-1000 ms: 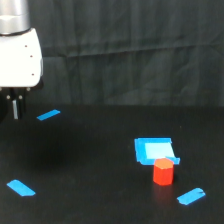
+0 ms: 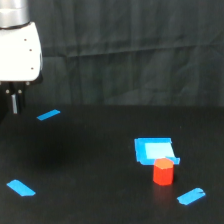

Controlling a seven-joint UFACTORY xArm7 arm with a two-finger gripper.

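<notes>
A red-orange block (image 2: 163, 172) stands on the dark table at the right. Directly behind it is a blue piece with a white middle (image 2: 158, 151), whose front edge the block partly covers in this view. Whether the two touch is unclear. At the upper left, below the white arm housing (image 2: 20, 52), hangs my gripper (image 2: 14, 107), well away from the block and above the table's left side. Its dark fingers blend into the black background, so whether the gripper is open or shut does not show clearly.
Blue strips of tape lie flat on the table: one at the back left (image 2: 48, 115), one at the front left (image 2: 20, 188) and one at the front right (image 2: 191, 196). The middle of the table is bare. A dark curtain (image 2: 130, 60) closes off the back.
The arm housing and gripper sit slightly higher in the view than a second ago. The block, the blue-and-white piece and the tape strips have stayed put.
</notes>
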